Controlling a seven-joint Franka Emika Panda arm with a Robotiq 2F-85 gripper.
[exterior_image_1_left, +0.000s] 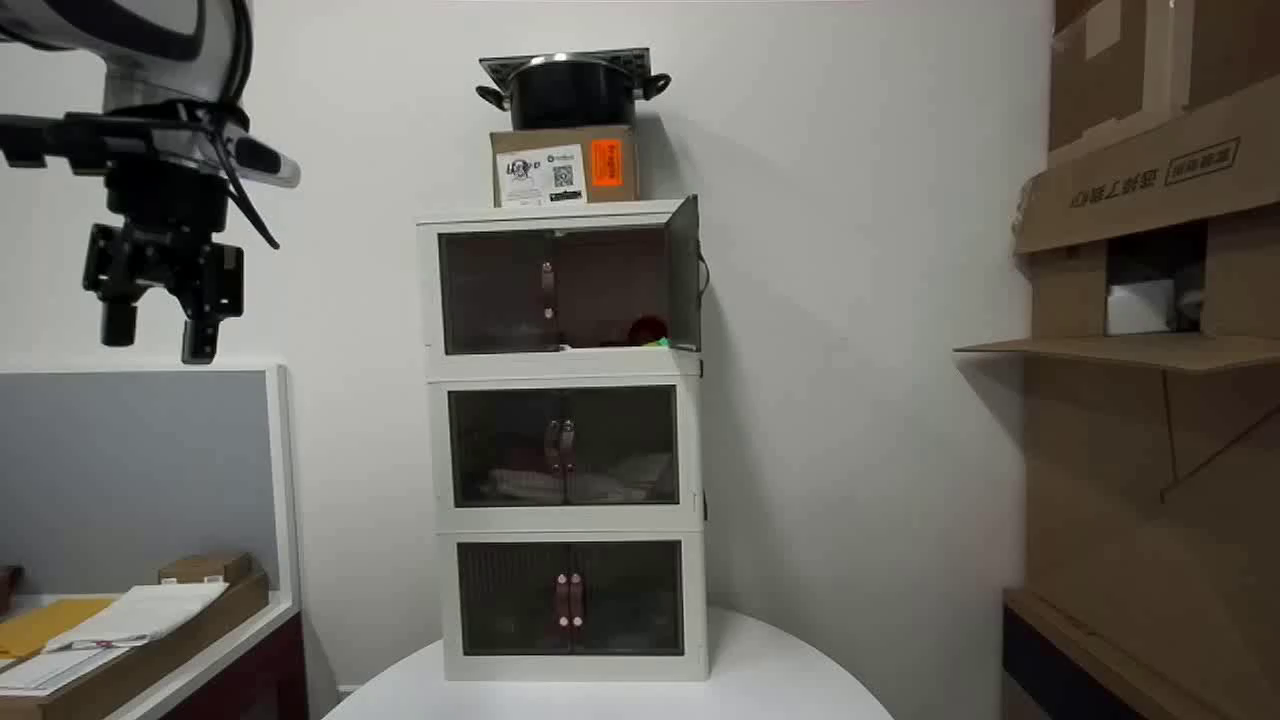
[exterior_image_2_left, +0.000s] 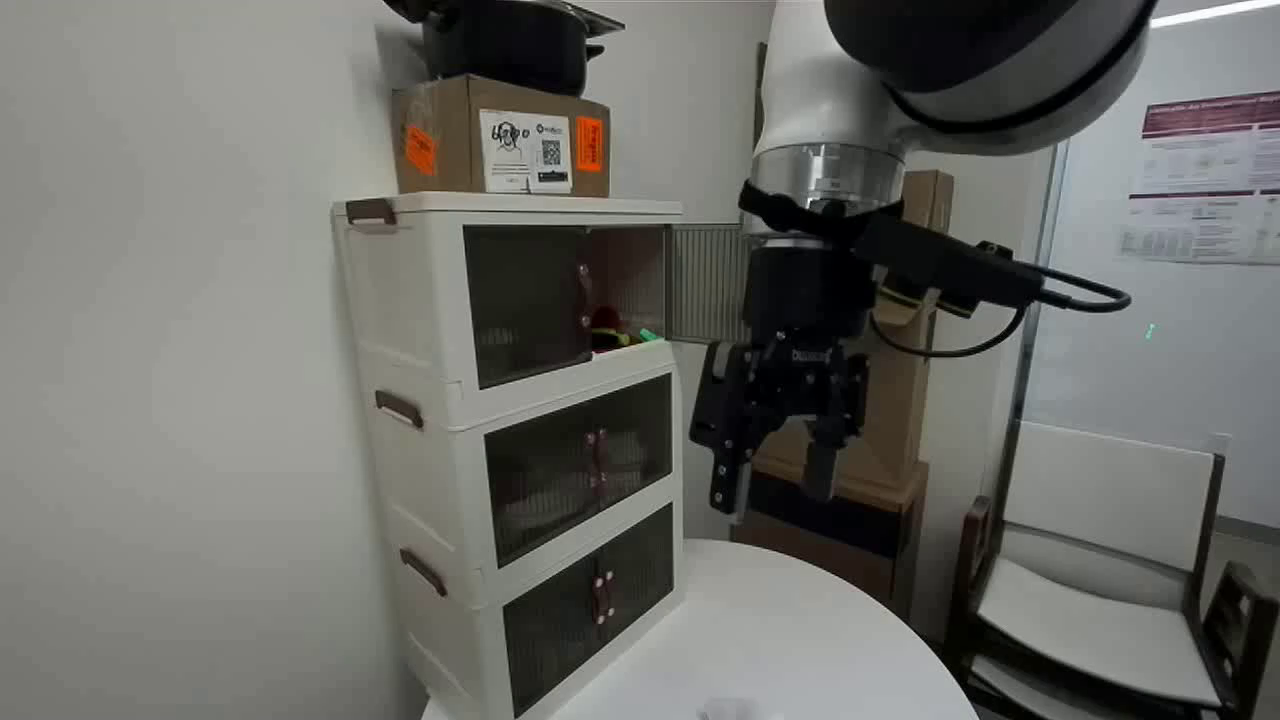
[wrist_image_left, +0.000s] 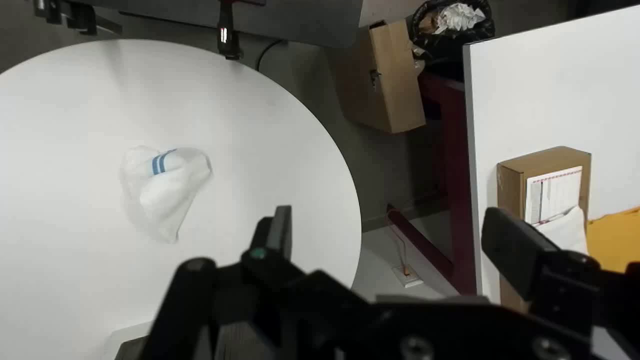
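My gripper (exterior_image_1_left: 158, 336) hangs in the air, pointing down, with its fingers spread and nothing between them. In the wrist view a crumpled white bag (wrist_image_left: 171, 186) with blue stripes lies on the round white table (wrist_image_left: 264, 138), well away from the fingers. A white three-tier cabinet (exterior_image_1_left: 570, 367) stands on the table against the wall. Its top right door (exterior_image_1_left: 684, 276) is swung open, showing a dark red item (exterior_image_1_left: 648, 329) and something green inside. The top left door (exterior_image_2_left: 528, 300) is shut, as are the doors of both lower tiers.
A cardboard box (exterior_image_2_left: 528, 138) with a black pot (exterior_image_2_left: 504, 48) rests on the cabinet. Large cardboard boxes (exterior_image_1_left: 1152, 456) rise at the right. To the side stands a desk with a small box (wrist_image_left: 543, 159) and an envelope (wrist_image_left: 618, 237). Most of the round tabletop is bare.
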